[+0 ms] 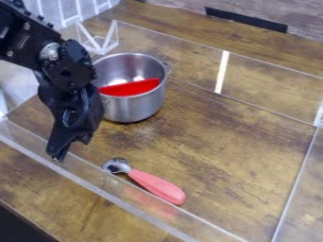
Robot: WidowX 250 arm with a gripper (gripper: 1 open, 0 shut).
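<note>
The black gripper (66, 142) hangs at the left, angled down over the wooden table, left of a steel pot (134, 113) with a red object (127, 87) inside. Whether its fingers are open or shut is hard to tell. A pink-handled tool (150, 183) with a metal head lies on the table, right of and below the gripper, apart from it.
A white rack (98, 34) stands behind the arm at the top left. The table (240, 142) is clear to the right, under what looks like transparent panels along its edges.
</note>
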